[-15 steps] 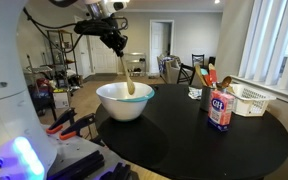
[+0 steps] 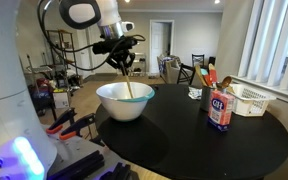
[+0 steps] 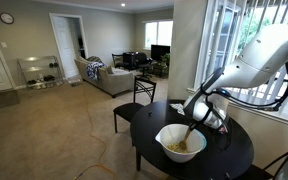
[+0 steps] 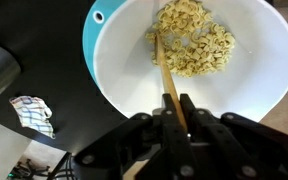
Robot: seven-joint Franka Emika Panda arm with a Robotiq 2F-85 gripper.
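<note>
My gripper (image 2: 124,52) is shut on a wooden utensil (image 2: 128,72) above a large white bowl (image 2: 116,106) with a light-blue rim patch. From the wrist view, the utensil's light wooden stick (image 4: 169,80) runs from between the dark fingers down into the bowl (image 4: 124,75). Its far end meets a pile of pale yellow, flake-like pieces (image 4: 209,50) on the bowl's bottom. In the second exterior view the wooden utensil (image 3: 188,136) leans inside the bowl (image 3: 169,133); the dark fingers can be seen there at its upper end.
A red-and-blue carton (image 2: 220,110) stands on the dark round table (image 2: 174,135), right of the bowl. Behind it are a holder with utensils (image 2: 208,88) and a white basket (image 2: 250,98). A checked cloth (image 4: 32,115) lies beside the bowl. The table's middle is clear.
The gripper has come down and slightly to the right, toward the bowl, with the wooden utensil still held. The utensil has turned and looks thinner. The bowl has stayed in place.
</note>
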